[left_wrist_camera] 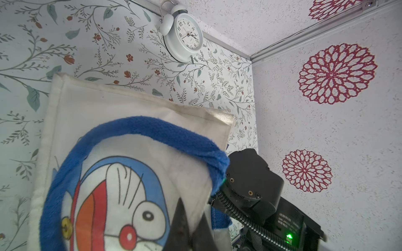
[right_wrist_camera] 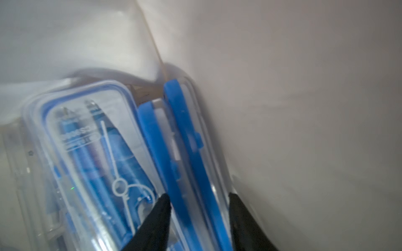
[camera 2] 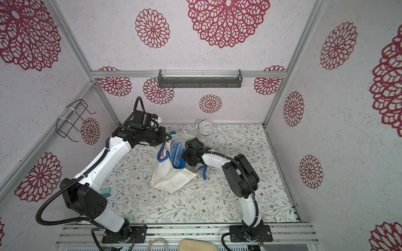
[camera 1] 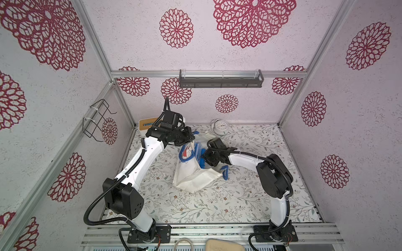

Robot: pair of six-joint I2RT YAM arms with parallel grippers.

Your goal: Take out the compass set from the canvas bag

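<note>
The white canvas bag, with blue handles and a cartoon face, lies opened at the middle of the table. My left gripper is shut on the bag's upper edge near a handle, holding it up. Inside, in the right wrist view, lie clear-and-blue plastic cases; the compass set, a compass visible under its clear lid, rests beside two narrower blue-edged cases. My right gripper reaches into the bag, part open, its blurred fingers over those narrow cases.
An alarm clock stands at the back of the table, a tan object at back left, a small teal item at left. A grey shelf hangs on the back wall. The table's right side is clear.
</note>
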